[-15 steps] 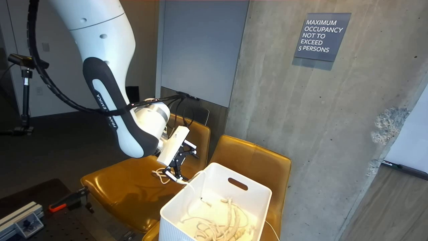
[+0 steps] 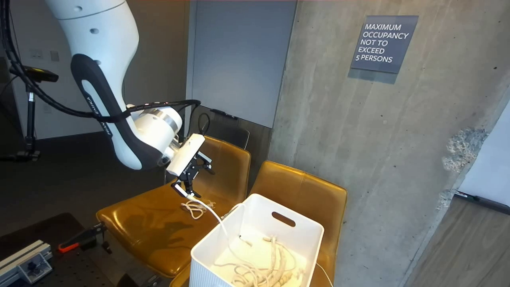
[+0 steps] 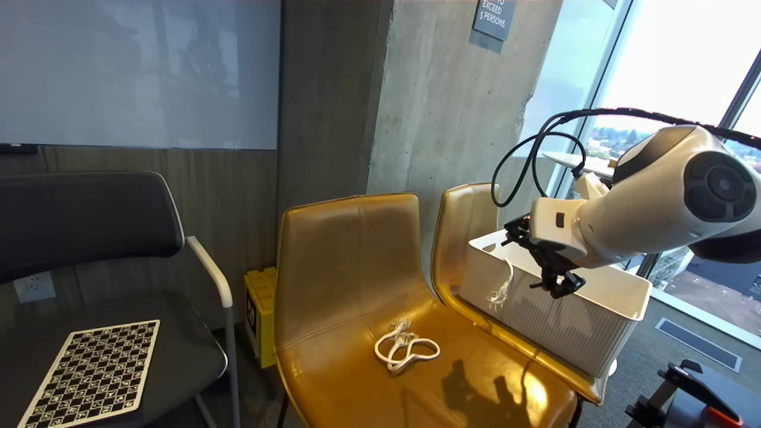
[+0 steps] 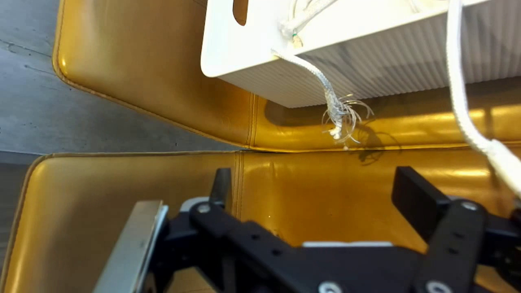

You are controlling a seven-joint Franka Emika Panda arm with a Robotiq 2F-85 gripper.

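Note:
My gripper stands open over the tan chairs, its two black fingertips far apart with only chair leather showing between them. A white rope [image 4: 456,88] comes from the bin and reaches the outer side of the right-hand finger in the wrist view; what holds it there is hidden. From exterior view 1, this rope [image 2: 216,215] curves from the lower finger down into the white bin [image 2: 217,265], where several ropes [image 2: 275,265] lie. A frayed rope end [image 4: 337,110] hangs over the bin's rim. Another bundled white rope [image 3: 406,349] rests on the chair seat.
The bin sits on the farther tan chair [image 2: 306,186], close to a concrete wall [image 2: 382,143]. A dark chair with a patterned board [image 3: 93,374] stands at the left in exterior view 2. Much of the nearer chair's seat [image 3: 456,349] is bare.
My arm and gripper have moved up and to the left in exterior view 1, away from the bin. The rope at the finger has come along, with a longer length now stretched outside the bin.

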